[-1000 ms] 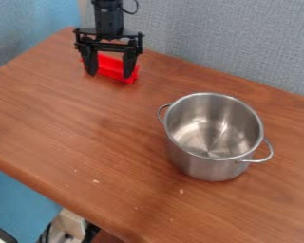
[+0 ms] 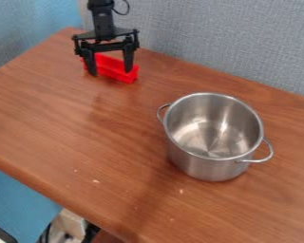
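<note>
The black gripper (image 2: 107,60) hangs at the upper left of the table, its fingers open and lowered around a red object (image 2: 111,69), which lies on the wood. The fingers partly hide the red object; whether they touch it cannot be told.
A steel pot (image 2: 213,137) with two handles stands on the right half of the wooden table. The table's middle and lower left are clear. A grey textured wall runs behind, and the table's left edge drops to a blue surface.
The gripper has shifted slightly left in the view over the last second. The pot has not moved.
</note>
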